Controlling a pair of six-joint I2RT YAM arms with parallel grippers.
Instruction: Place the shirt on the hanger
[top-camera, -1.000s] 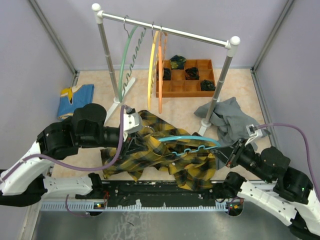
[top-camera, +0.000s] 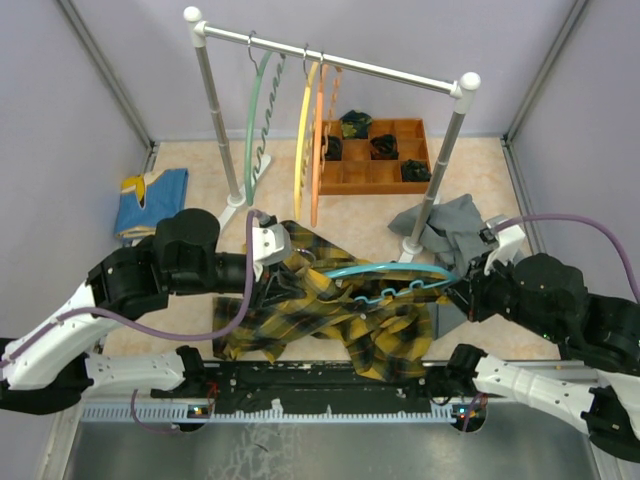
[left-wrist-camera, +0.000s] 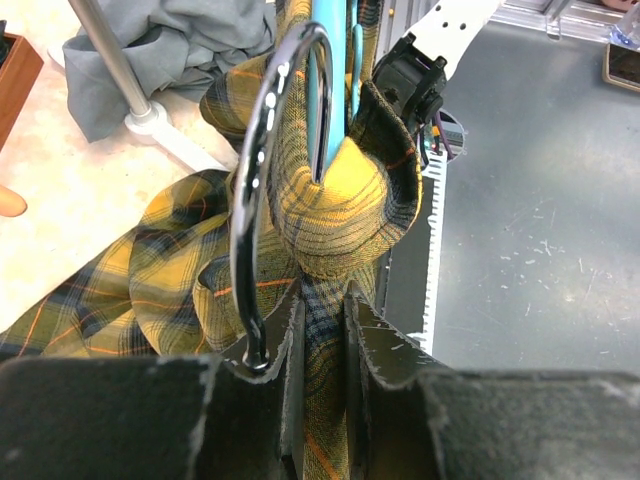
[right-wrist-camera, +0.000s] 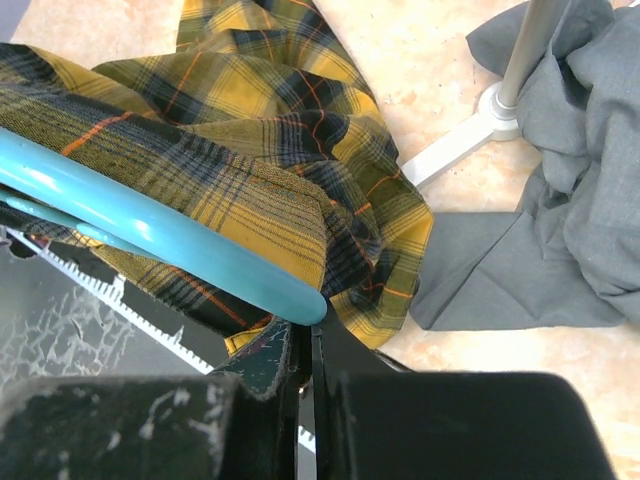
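Note:
The yellow-and-dark plaid shirt (top-camera: 385, 335) lies rumpled across the front of the floor, with the light-blue hanger (top-camera: 385, 268) lying along it. Bunched cloth passes between the fingers of my left gripper, which stand a little apart; how firmly they press it does not show. The hanger's black metal hook (left-wrist-camera: 245, 215) rises just beyond them, and cloth wraps the hanger's neck. My right gripper is shut at the hanger's rounded right end (right-wrist-camera: 305, 300). A thin edge of the shirt (right-wrist-camera: 255, 345) runs into its fingertips.
A rack with a metal bar (top-camera: 330, 58) stands behind, holding green (top-camera: 250, 130), yellow (top-camera: 303, 140) and orange (top-camera: 318, 150) hangers. Grey cloth (top-camera: 460, 235) lies by its right foot, a wooden compartment box (top-camera: 350, 187) at the back, and a folded blue garment (top-camera: 160, 200) at left.
My right gripper has moved right and slightly up in the top view. The hanger and the shirt's right edge have shifted right with it. The left gripper has moved slightly right.

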